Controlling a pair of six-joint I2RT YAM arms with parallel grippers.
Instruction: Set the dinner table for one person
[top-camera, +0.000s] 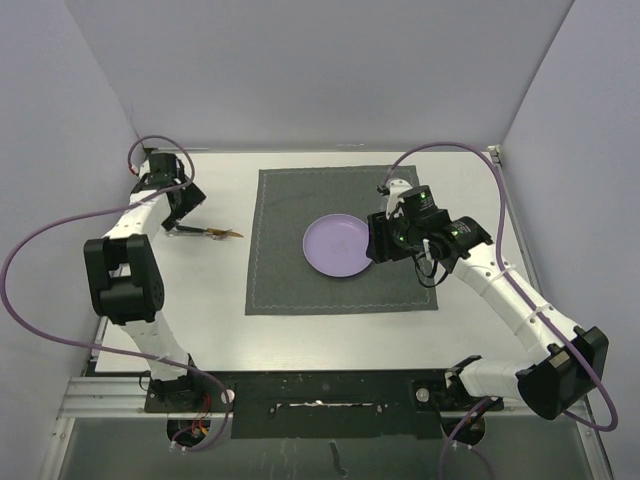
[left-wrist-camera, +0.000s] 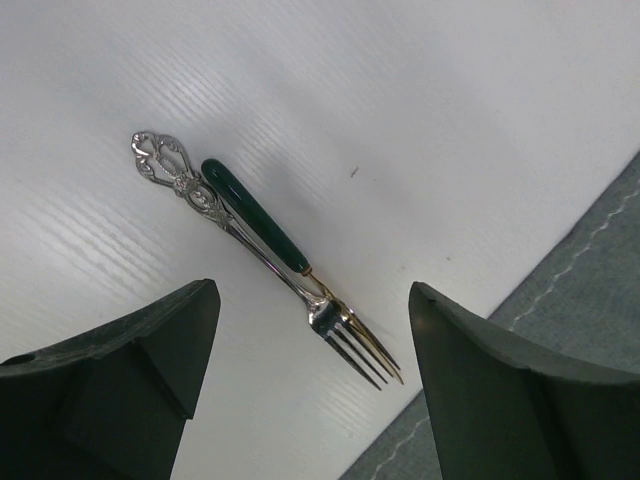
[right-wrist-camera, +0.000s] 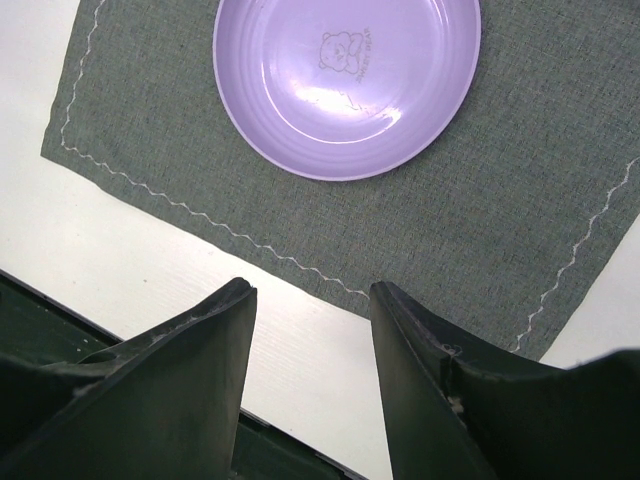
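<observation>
A purple plate (top-camera: 336, 245) lies on the grey placemat (top-camera: 280, 290), also filling the upper part of the right wrist view (right-wrist-camera: 345, 70). Two forks lie side by side on the white table left of the mat: an ornate silver one (left-wrist-camera: 265, 258) and a green-handled gold one (left-wrist-camera: 250, 210). My left gripper is open above them, nothing between its fingers. My right gripper hangs over the right side of the mat, its fingers apart with nothing between them.
The white table (top-camera: 200, 320) is clear around the mat apart from the forks. Walls rise at back and both sides; a dark rail runs along the front edge.
</observation>
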